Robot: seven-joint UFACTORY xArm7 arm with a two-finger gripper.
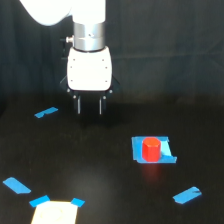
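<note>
A small red block (151, 149) sits on a patch of light blue tape (137, 152) right of the middle of the dark table. Its reflection shows on the surface in front of it. Farther back and to the left hangs my gripper (90, 106), pointing down, clear of the block. Its two dark fingers (78, 104) stand apart, and only dark background shows between them.
A cream-coloured flat piece (55, 213) lies at the front left edge, blue tape at its corners. Strips of blue tape mark the table at the left (16, 186), back left (46, 112) and front right (187, 195). The middle is bare.
</note>
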